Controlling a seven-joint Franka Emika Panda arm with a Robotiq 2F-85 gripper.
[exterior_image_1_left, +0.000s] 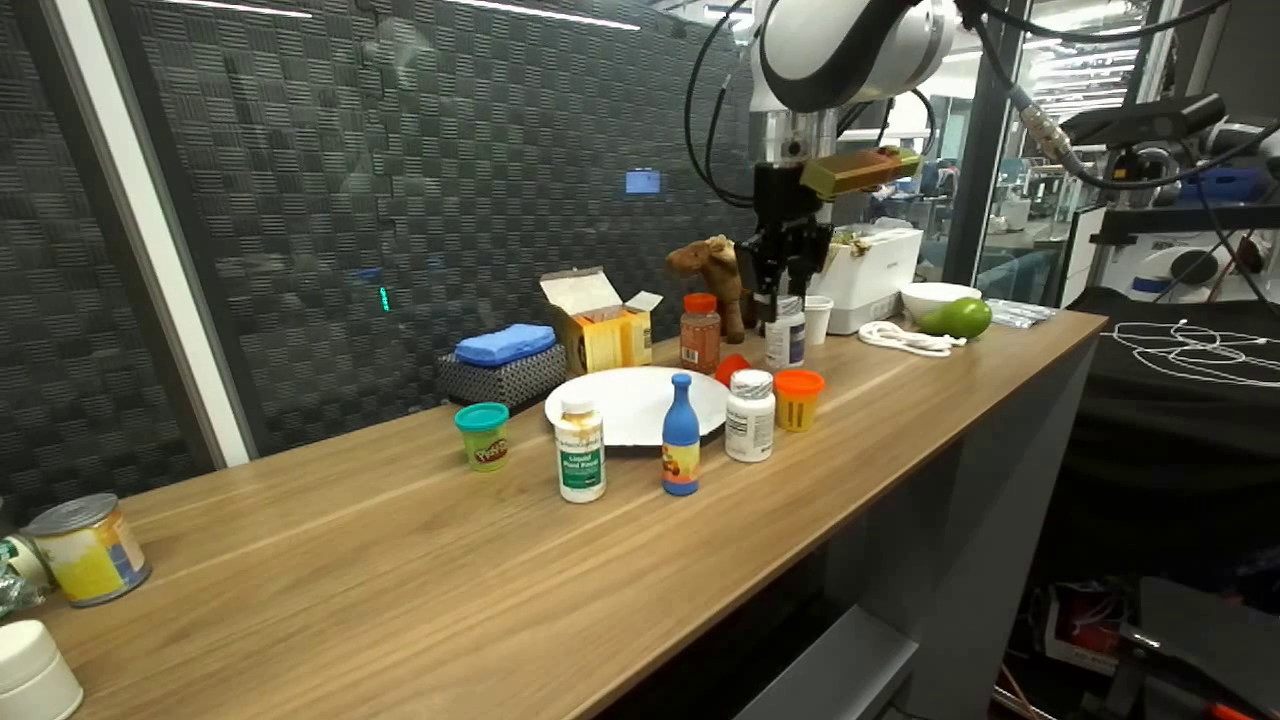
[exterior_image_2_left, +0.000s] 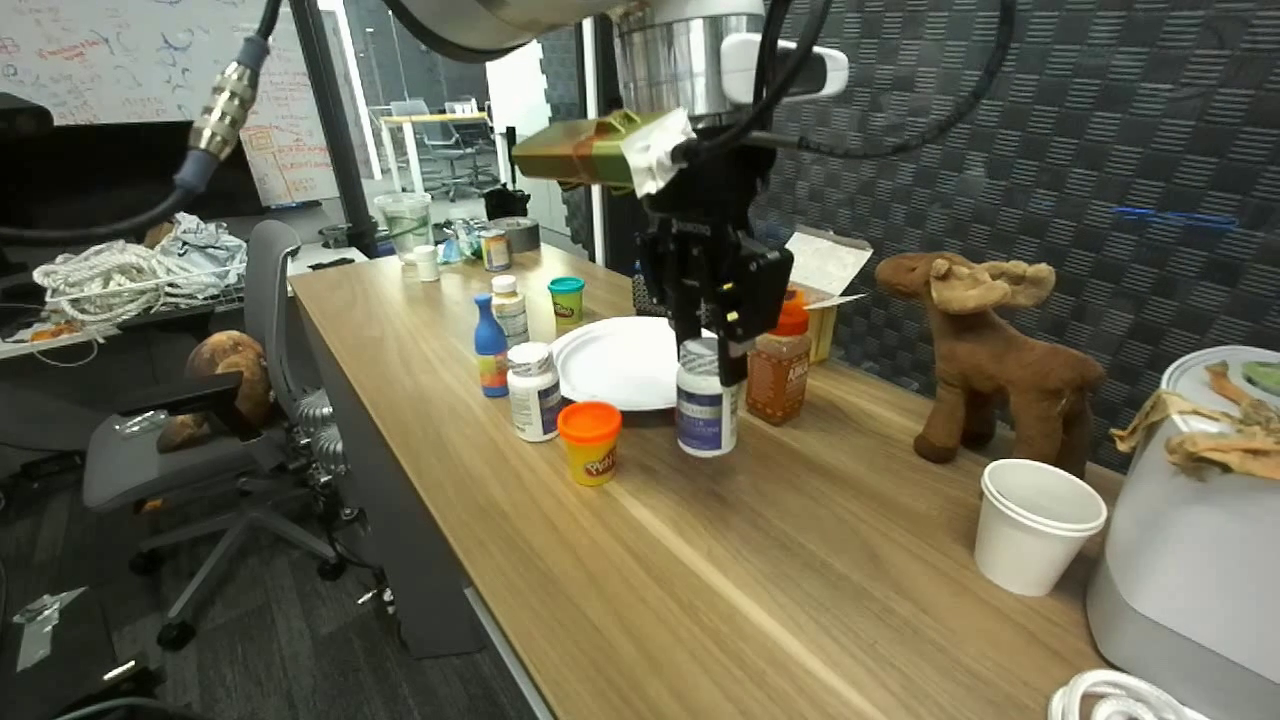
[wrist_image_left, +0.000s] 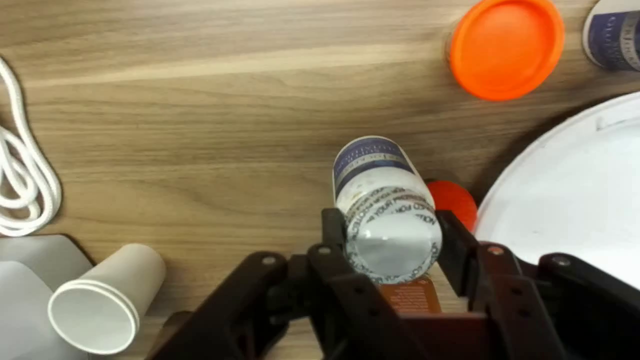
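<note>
My gripper is shut around the cap end of a white bottle with a blue label, one finger on each side. In exterior view 2 this bottle hangs upright below the gripper, between the orange-lidded tub and the red spice jar. Exterior view 1 shows the held bottle just right of the spice jar. Its base looks slightly off the table, though the gap is hard to judge.
A white plate lies beside the held bottle. Around it stand a second white bottle, a blue bottle, a plant food bottle and a green tub. Paper cups and a toy moose stand behind. The front left table has a yellow can and a white-capped container on it.
</note>
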